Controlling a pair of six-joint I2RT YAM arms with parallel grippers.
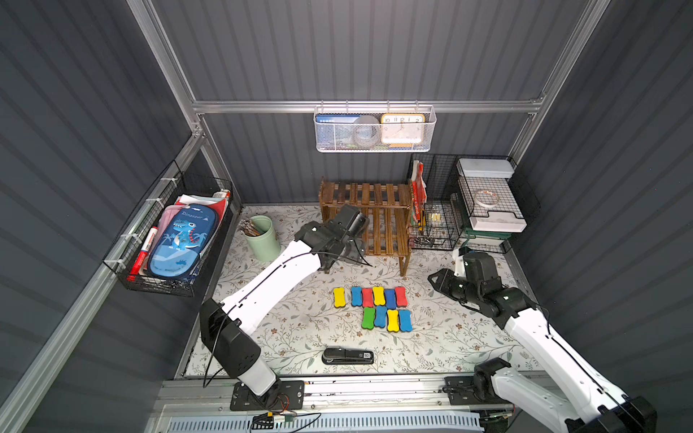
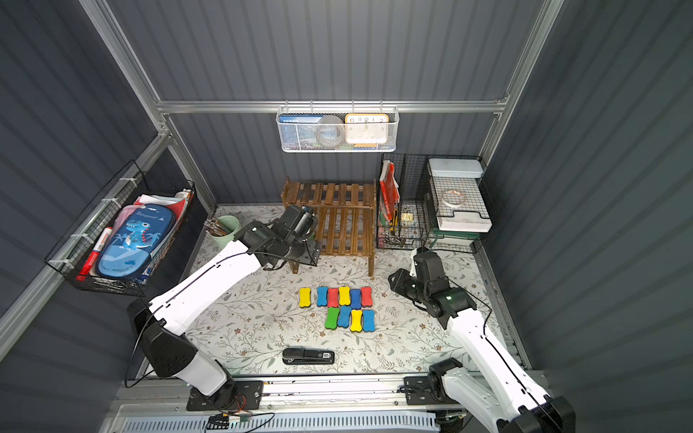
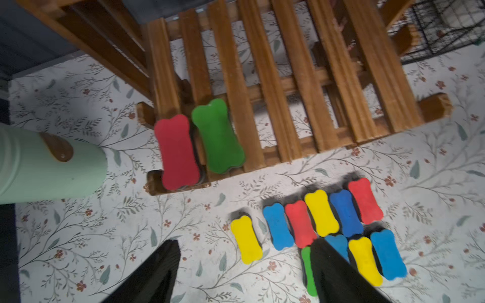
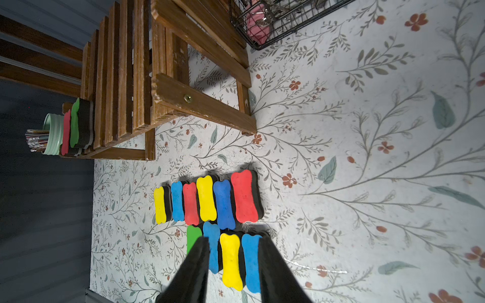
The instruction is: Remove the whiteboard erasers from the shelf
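A red eraser (image 3: 176, 151) and a green eraser (image 3: 217, 135) lie side by side at the left front of the wooden slatted shelf (image 3: 283, 96). My left arm hides both in the top views. Over that corner of the shelf hangs my left gripper, open and empty, its fingers wide apart. Several erasers lie on the table in front of the shelf: one yellow eraser (image 1: 339, 297) stands apart, beside two rows with a red eraser (image 1: 401, 296) and a green eraser (image 1: 368, 318). To their right, my right gripper has its fingers apart and nothing between them.
A green pen cup (image 1: 264, 240) stands left of the shelf. On the right is a black wire rack (image 1: 433, 238). A black stapler (image 1: 348, 355) lies near the front edge. The table between the erasers and my right arm is clear.
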